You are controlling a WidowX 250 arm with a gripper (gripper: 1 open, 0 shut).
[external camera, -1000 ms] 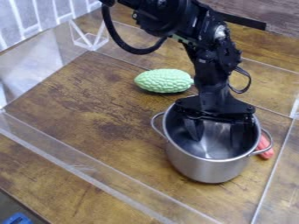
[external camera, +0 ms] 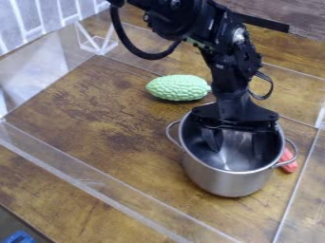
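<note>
My black gripper reaches down from the top into a steel pot with two wire handles, at the right of the camera view. Its fingers are partly inside the pot and dark against the shadowed interior, so whether anything lies between them is hard to see. A pale green, bumpy oblong object lies behind and to the left of the pot. A small red item is partly hidden behind the pot's right side.
The wooden table is clear on the left, with transparent panels or edges around it. A white slatted structure is at the top left, and a blue object shows at the bottom left corner.
</note>
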